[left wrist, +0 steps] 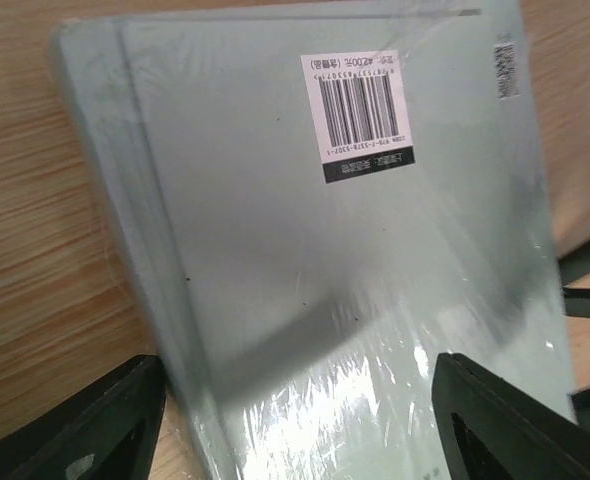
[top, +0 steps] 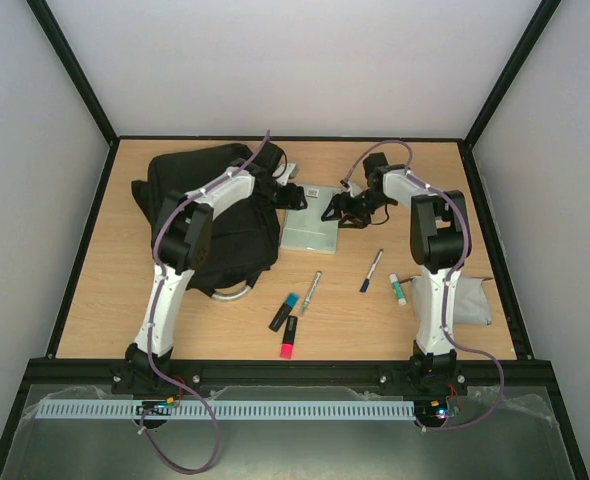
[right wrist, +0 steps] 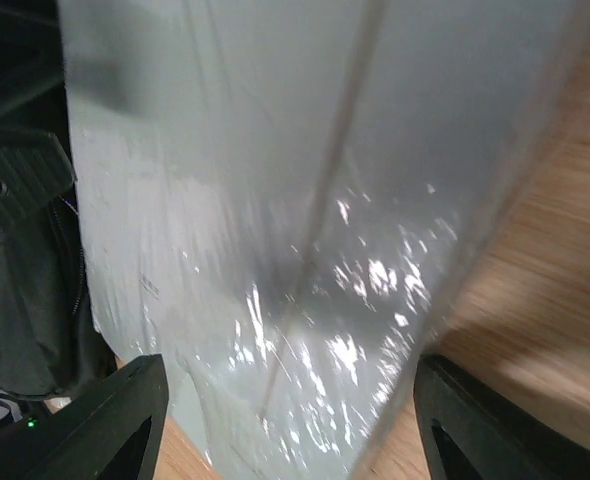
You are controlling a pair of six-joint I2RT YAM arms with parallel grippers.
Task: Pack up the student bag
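A pale grey-green book [top: 309, 232] in clear wrap lies flat on the table, its barcode label [left wrist: 360, 110] facing up. My left gripper [top: 300, 200] is open over the book's left side; in the left wrist view one finger [left wrist: 105, 420] is beyond the book's edge and the other is over the cover. On the right side, my right gripper [top: 330, 215] is also open, its fingers on either side of the book's edge in the right wrist view. Whether either gripper touches the book cannot be told. The black bag [top: 220, 235] lies left of the book, partly under my left arm.
Blue-capped [top: 283, 312] and pink-capped [top: 289, 338] markers, a thin pen [top: 312, 293], a blue pen [top: 371, 270] and a glue stick [top: 398, 290] lie in front. A grey pouch [top: 471, 302] sits at right. Bare table separates these items.
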